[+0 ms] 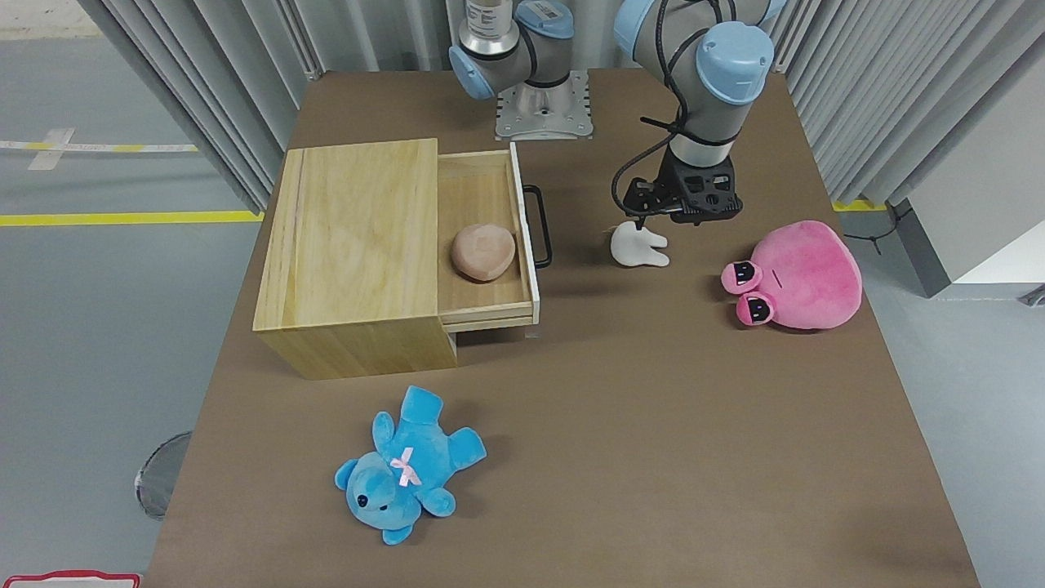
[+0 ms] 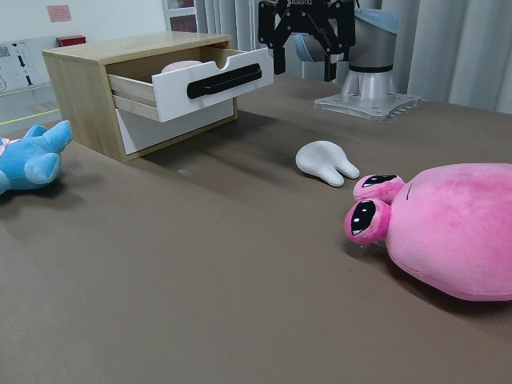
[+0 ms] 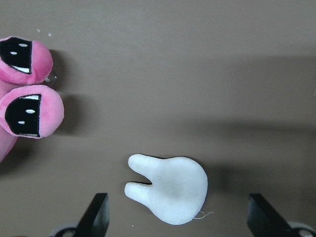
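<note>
A small white rabbit-head-shaped soft piece (image 1: 637,245) (image 2: 324,160) (image 3: 168,187) lies flat on the brown table. Above it hangs my gripper (image 2: 304,64), open, its fingers apart with nothing between them; in the wrist view the white piece sits between and just beyond the fingertips. A wooden cabinet (image 1: 353,235) has its top drawer (image 2: 168,100) pulled out, with a pale pink round object (image 1: 482,251) inside.
A pink plush toy (image 1: 808,279) (image 2: 448,232) lies right of the white piece in the front view. A blue plush bear (image 1: 411,470) (image 2: 32,160) lies near the front. Bare table (image 1: 686,461) fills the front right.
</note>
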